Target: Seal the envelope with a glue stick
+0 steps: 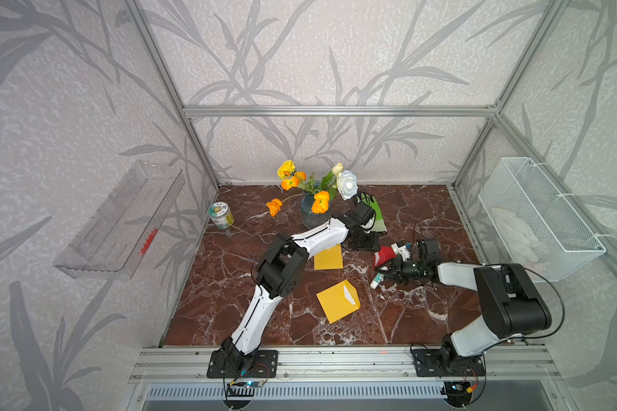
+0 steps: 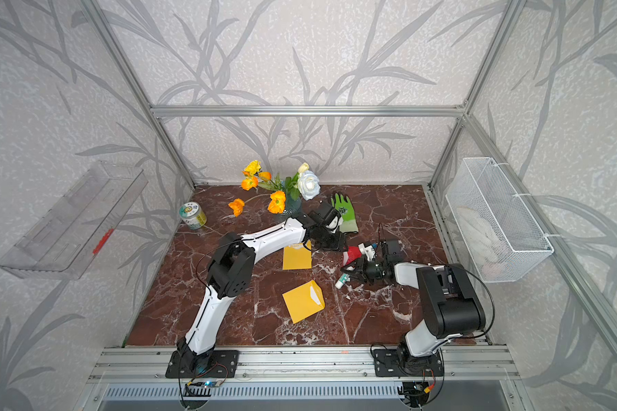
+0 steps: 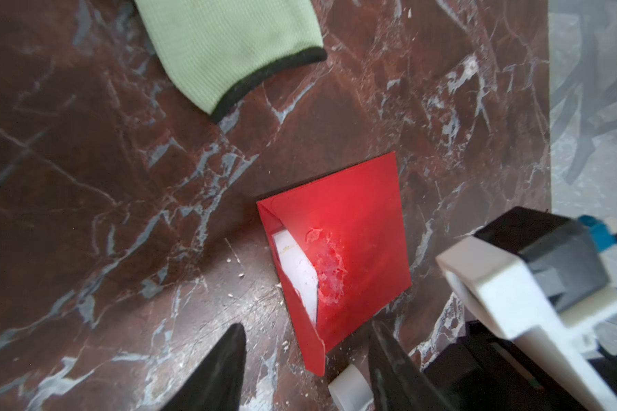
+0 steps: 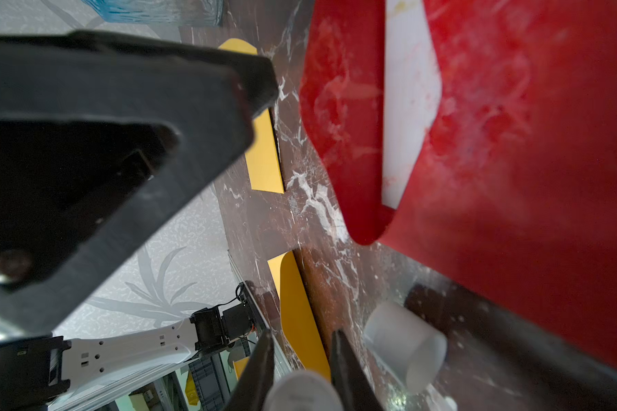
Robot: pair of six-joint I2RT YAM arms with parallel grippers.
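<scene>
The red envelope (image 3: 349, 219) lies on the marble table with its flap raised, white paper (image 4: 408, 89) showing inside and a patchy smear on the red. My left gripper is open just beside it, nothing between its fingers. My right gripper is shut on a white cylinder, likely the glue stick (image 4: 301, 397), low beside the envelope; its far end is hidden. A small white cap (image 3: 349, 390) lies near the envelope's flap.
Yellow envelopes (image 1: 336, 301) lie left and front. A vase of flowers (image 1: 315, 212) and a green glove (image 3: 233, 48) stand or lie behind. A can (image 1: 220, 215) sits far left; the left table area is mostly clear.
</scene>
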